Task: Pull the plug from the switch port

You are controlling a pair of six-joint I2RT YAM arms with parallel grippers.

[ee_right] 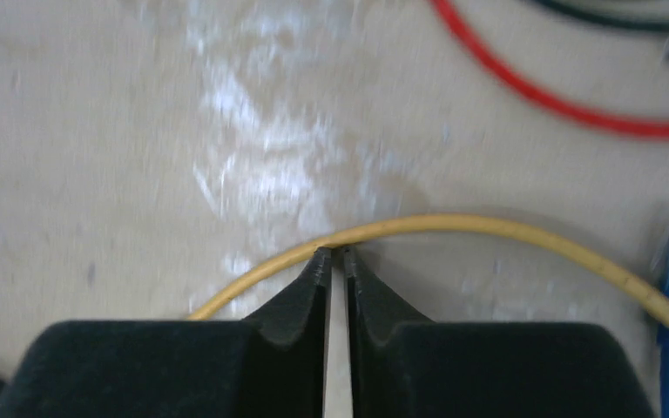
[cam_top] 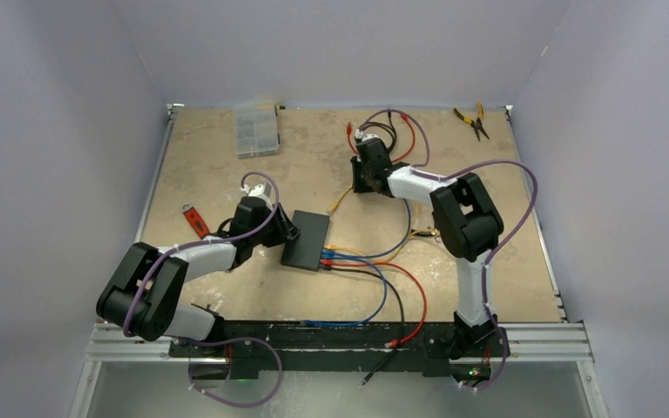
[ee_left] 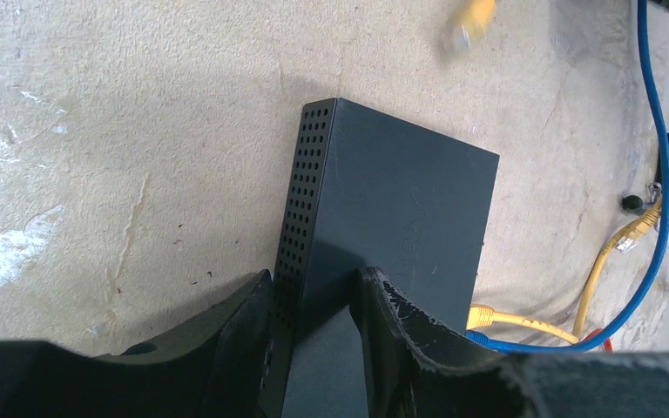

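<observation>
The black switch lies left of center with yellow, blue, red and black cables at its right side, among them a yellow plug and a blue plug at the ports. My left gripper is on the switch's left end, fingers apart at its perforated edge; whether it grips is unclear. In the blurred right wrist view, my right gripper has its fingertips close together at a yellow cable; whether the cable is between them cannot be told. A loose yellow plug shows above the switch in the left wrist view.
A clear organizer and a red tool lie at the left. Pliers lie at the back right, coiled red and black cables at the back center. Blue, red and black cables run over the front edge.
</observation>
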